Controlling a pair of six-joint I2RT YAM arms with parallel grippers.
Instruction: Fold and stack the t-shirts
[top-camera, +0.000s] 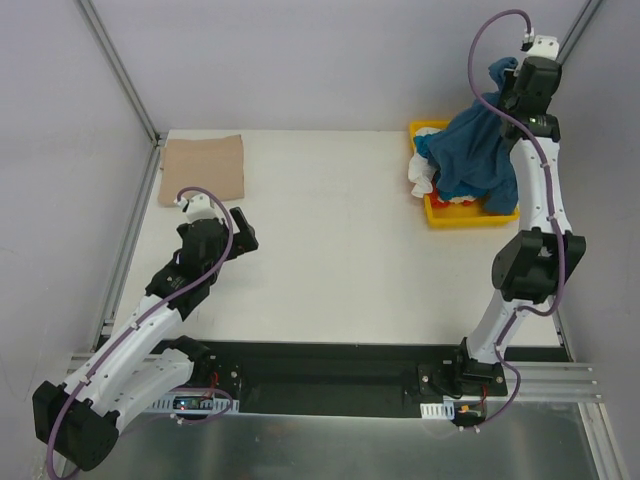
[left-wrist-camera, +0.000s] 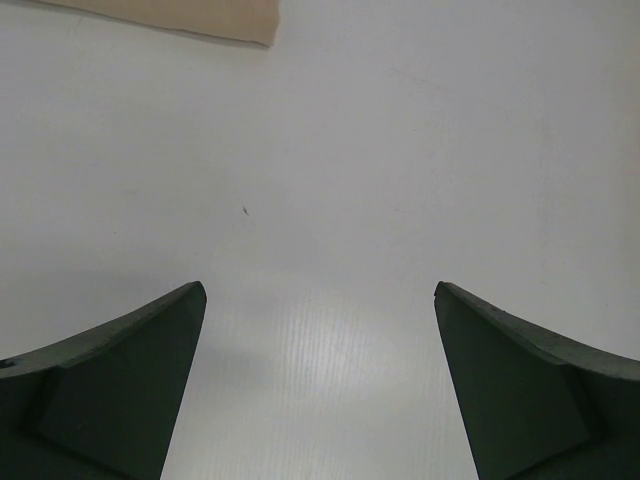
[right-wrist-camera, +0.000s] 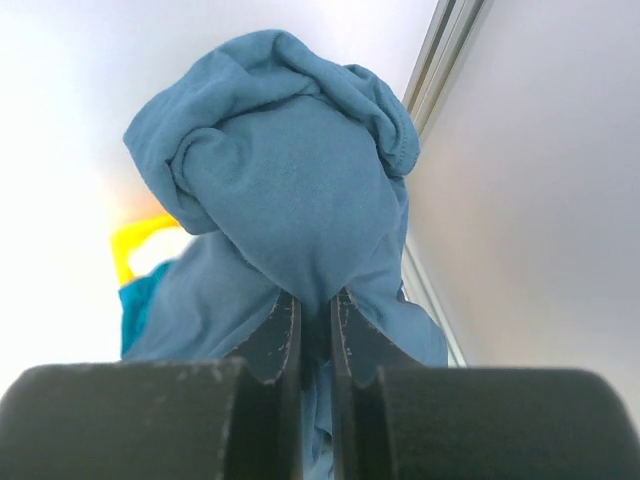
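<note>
A blue t-shirt (top-camera: 470, 150) hangs bunched from my right gripper, which is shut on a gathered part of it. Its lower part drapes over the yellow bin (top-camera: 468, 221) at the back right. Beneath it in the bin, white cloth (top-camera: 420, 172) and some red and teal cloth peek out, mostly covered. A flat, folded tan t-shirt (top-camera: 203, 168) lies at the back left of the table. In front of it and a little to the right, my left gripper is open over bare table, nothing between its fingers.
The white table (top-camera: 330, 230) is clear through the middle and front. A wall (top-camera: 610, 200) rises close beside the right arm, and another stands behind the table.
</note>
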